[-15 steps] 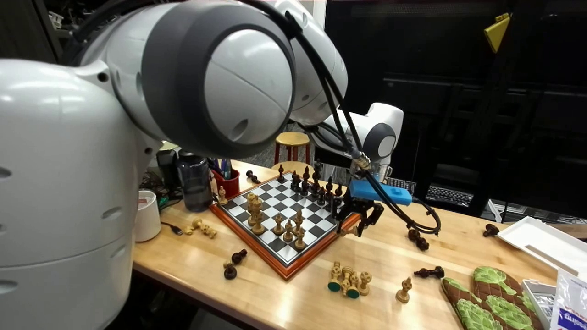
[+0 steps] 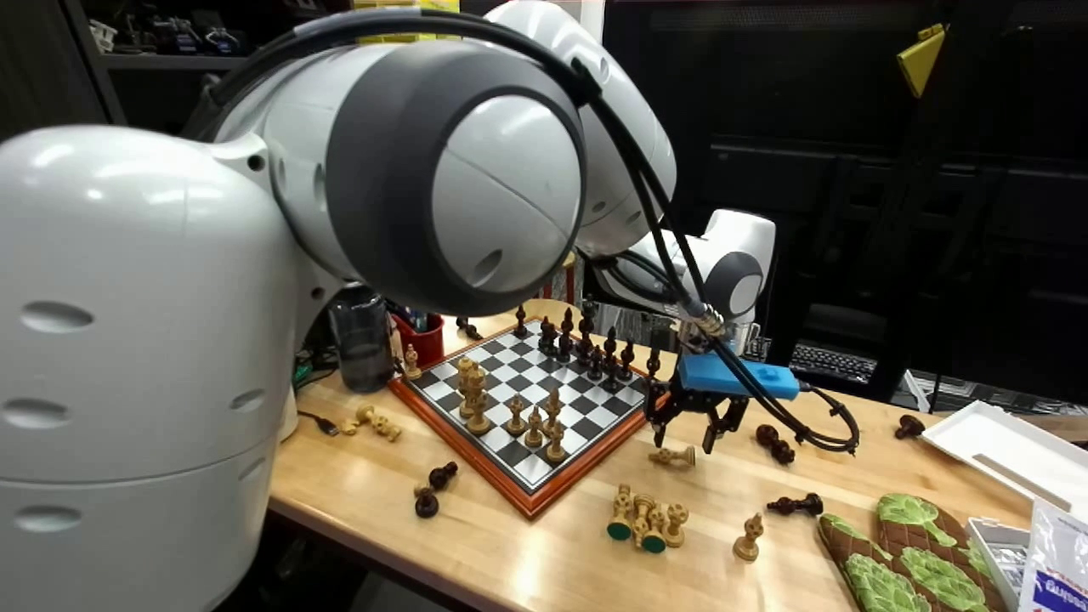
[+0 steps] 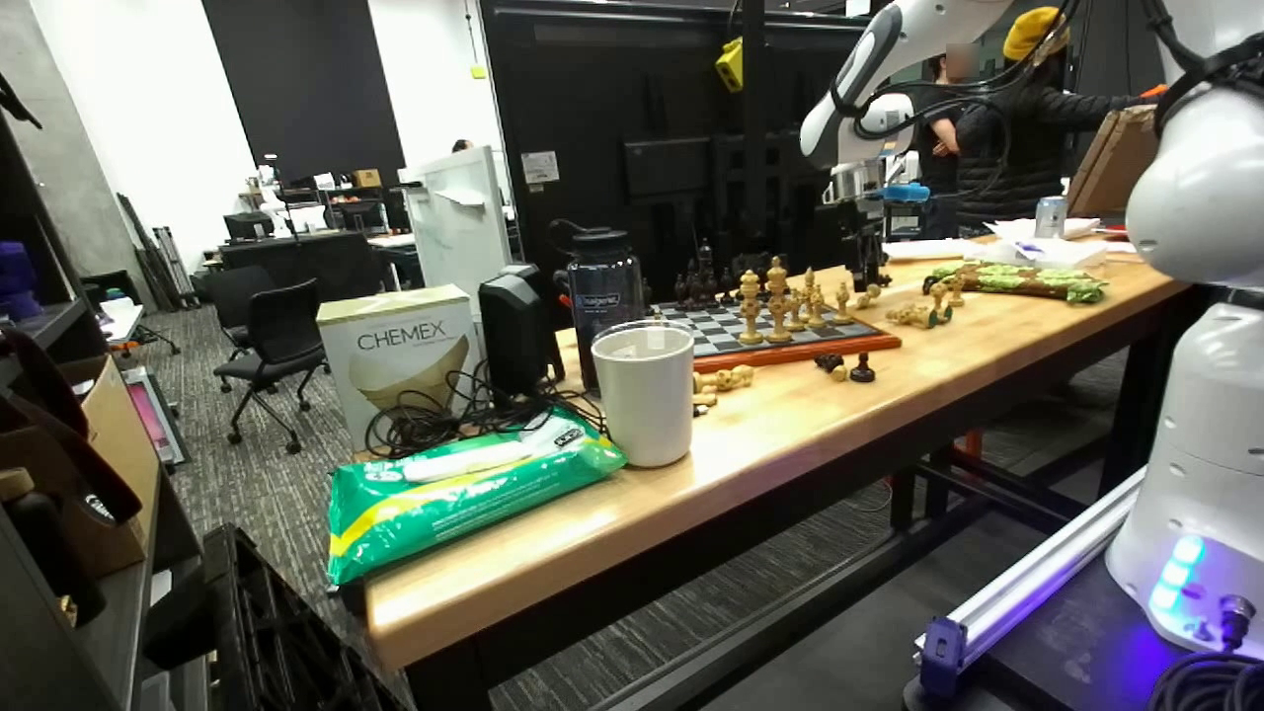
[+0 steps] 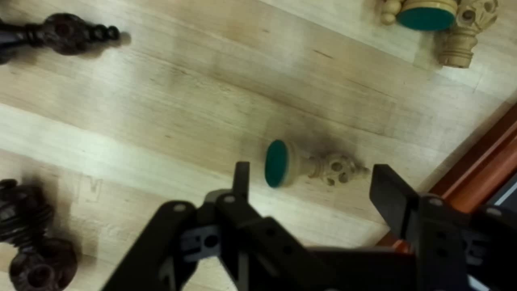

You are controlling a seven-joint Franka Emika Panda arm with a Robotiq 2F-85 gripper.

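Observation:
A pale chess piece [image 4: 334, 169] with a green felt base lies on its side on the bare wood, close to the red-brown board edge. My gripper hovers over it with its fingers apart, one near the base end and the other near the tip; nothing is gripped. From outside, the same piece [image 2: 673, 457] rests just below my gripper [image 2: 683, 444], to the right of the chessboard [image 2: 546, 498]. Light pieces [image 2: 517, 418] stand on the board's near side, and dark pieces [image 2: 566, 342] stand along the far side.
Several pale pieces lie clustered [image 2: 643, 522] in front of the gripper, near an upright pale pawn-like piece [image 2: 749, 539]. Dark pieces [image 2: 775, 444] lie to the right. Farther right are a leafy-patterned mitt [image 2: 908, 551] and a white tray [image 2: 1005, 454]. Bare wood separates them.
My gripper has moved right, away from the board. The pale piece, seen at the fingers before, now lies on the table beneath them, farther right.

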